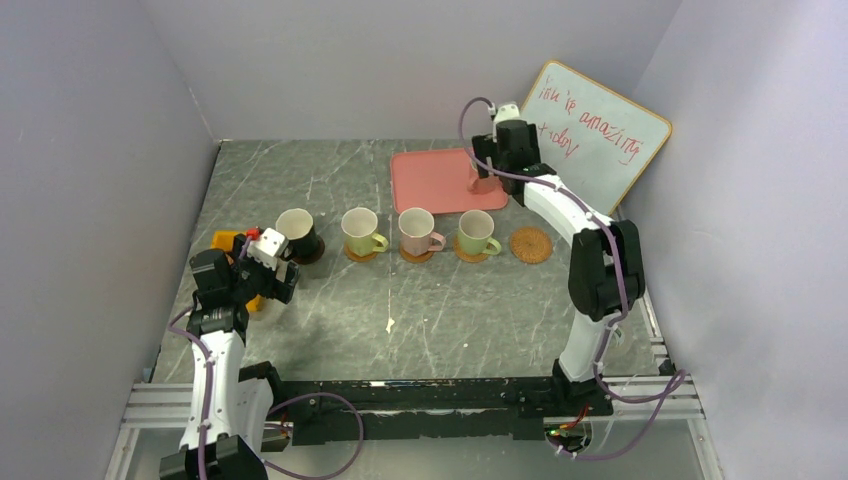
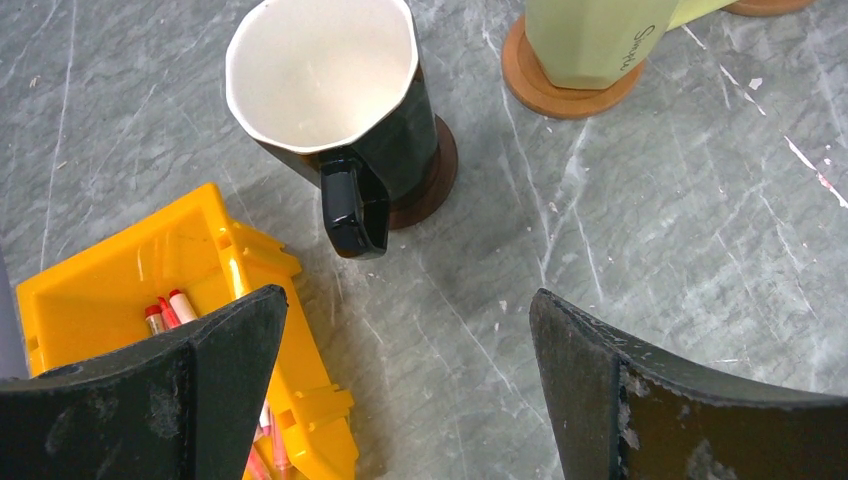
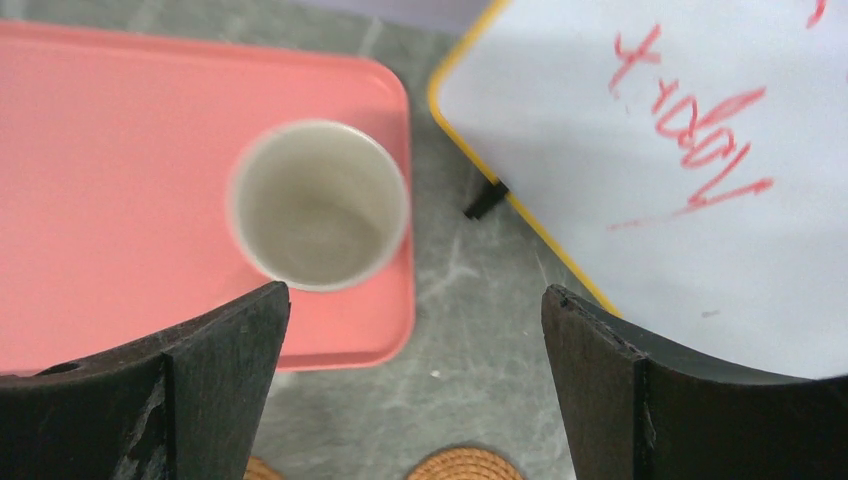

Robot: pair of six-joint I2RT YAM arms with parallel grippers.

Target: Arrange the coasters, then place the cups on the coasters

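On the right end of the pink tray (image 1: 430, 180) stands a pink cup (image 1: 477, 184), mostly hidden by the right arm from above. The right wrist view shows its pale inside (image 3: 320, 210), blurred, with no handle in sight. Over that tray end, my right gripper is open, its fingers apart and empty; the cup lies ahead of the left finger. A bare woven coaster (image 1: 530, 245) lies to the front right of the tray. My left gripper is open and empty in front of the black cup (image 2: 345, 110), near its handle.
Several cups stand on coasters in a row: the black one, a green cup (image 1: 361, 232), a pink cup (image 1: 417, 232) and another green cup (image 1: 477, 233). A whiteboard (image 1: 595, 135) leans at the back right. A yellow bin (image 2: 130, 270) holds markers. The front table is clear.
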